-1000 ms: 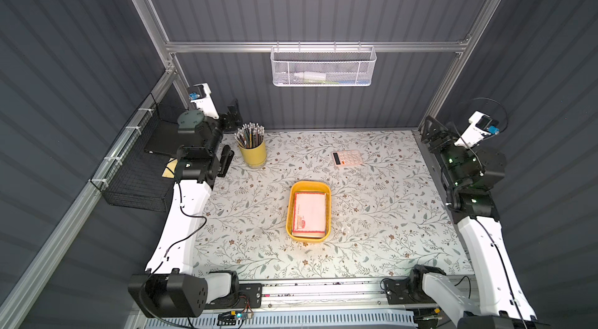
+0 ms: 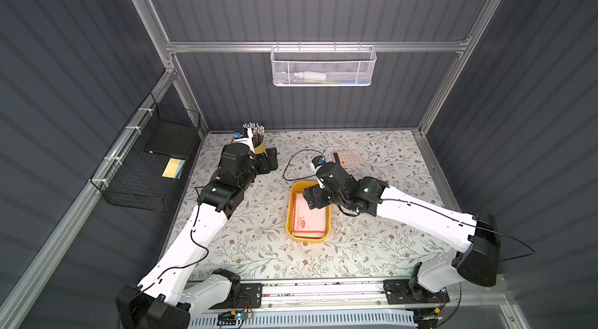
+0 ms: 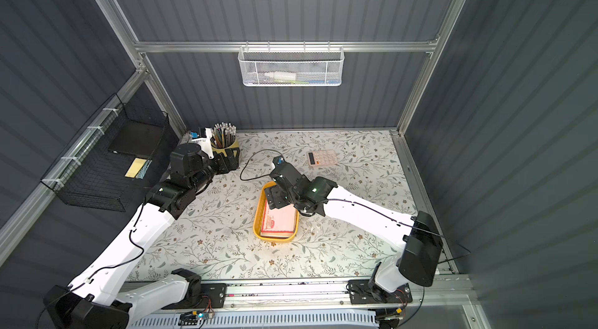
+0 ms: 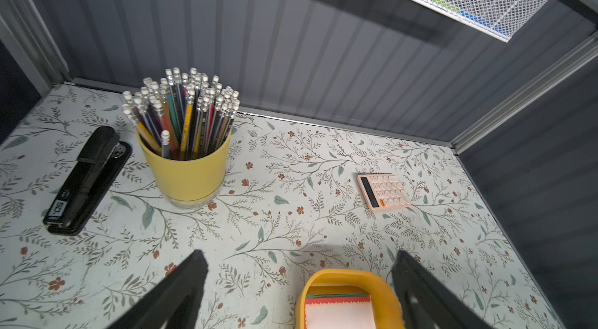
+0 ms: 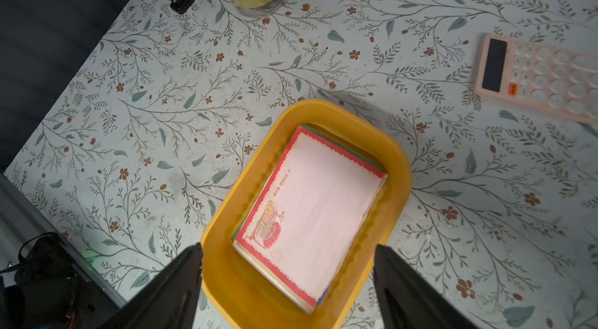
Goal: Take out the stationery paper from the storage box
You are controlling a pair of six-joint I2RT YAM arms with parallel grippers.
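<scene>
The stationery paper (image 5: 314, 204), white sheets edged in red with a small drawing, lies stacked flat inside the yellow storage box (image 5: 393, 160) on the floral table. Above the box's far part hovers my right gripper, its fingers spread apart around nothing; it hides part of the box in both top views. Left of and behind the box, well above the table, my left gripper stands open and empty. Only the box's far end shows in the left wrist view.
A yellow cup of pencils (image 4: 193, 176) and a black stapler (image 4: 87, 179) stand at the back left. A pink calculator (image 4: 383, 192) lies behind the box. A wire basket (image 2: 146, 160) hangs at the left, a white mesh basket (image 2: 324, 67) at the back. Table right of the box is clear.
My right arm has swung from the right side to above the box. The left arm has come lower and toward the middle. The box and paper look unmoved.
</scene>
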